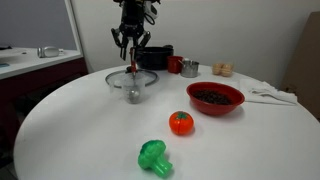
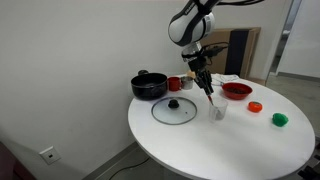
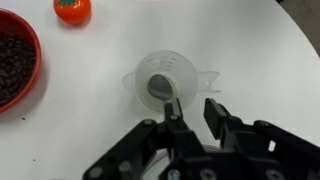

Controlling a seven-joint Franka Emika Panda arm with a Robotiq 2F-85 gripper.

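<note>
A clear cup (image 1: 131,92) stands on the white table, with side tabs visible from above in the wrist view. A utensil with an orange-red handle (image 1: 133,68) rises upright from it. My gripper (image 1: 131,50) is at the top of this handle, pointing down, its fingers drawn in around it. In the second exterior view the handle (image 2: 209,95) shows just under the fingers. From the wrist, the cup (image 3: 165,80) lies just beyond the gripper, a dark oval inside it; the handle itself cannot be made out there.
A round glass lid (image 2: 174,109) with a dark knob lies beside the cup. Around them are a red bowl of dark beans (image 1: 214,97), a tomato (image 1: 181,123), broccoli (image 1: 154,158), a black pot (image 2: 150,85) and small pots. The table's near left is clear.
</note>
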